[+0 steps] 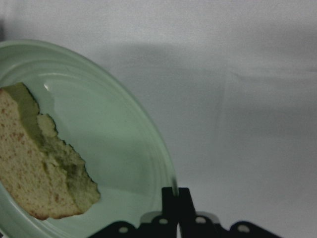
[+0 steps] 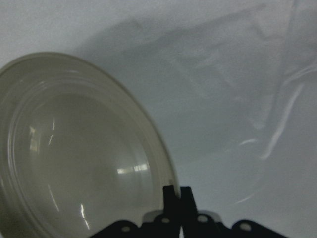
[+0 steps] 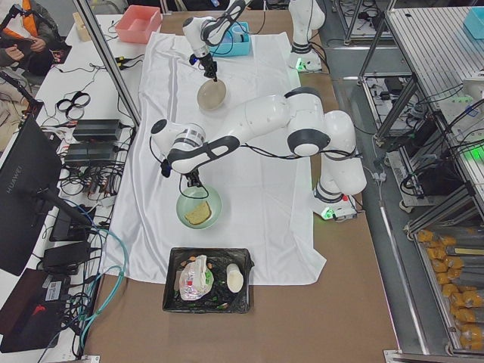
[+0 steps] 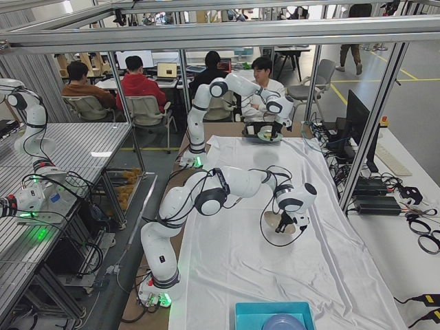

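A light green plate (image 3: 185, 208) holds a torn piece of bread (image 3: 198, 215). My left gripper is shut on the plate's rim, which runs up between its fingers in the left wrist view. A beige plate (image 3: 211, 95) lies farther back on the white cloth. My right gripper is shut on that plate's rim, seen at the lower middle of the right wrist view.
A black tray (image 3: 206, 305) with wrapped items sits at the near end of the table. A blue bin (image 4: 244, 316) holds a blue dish at the other end. The white cloth (image 3: 280, 227) is mostly clear.
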